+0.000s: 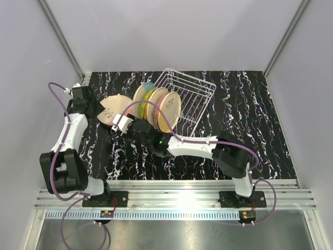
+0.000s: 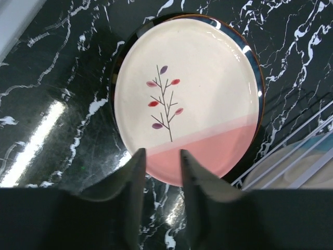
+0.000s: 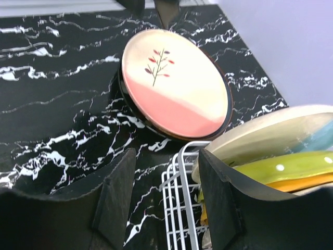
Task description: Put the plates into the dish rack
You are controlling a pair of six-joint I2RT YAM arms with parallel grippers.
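A pink-and-cream plate with a sprig print lies stacked on dark-rimmed ware at the table's left. My left gripper hovers over it, part open, nothing between its fingers. My right gripper is at the front left of the dish rack, part open, facing that stack with nothing in it. Several plates, cream, blue, yellow and pink, stand on edge in the rack.
The marble table is clear on the right and along the front. A grey wall borders the left side, close behind the plate stack.
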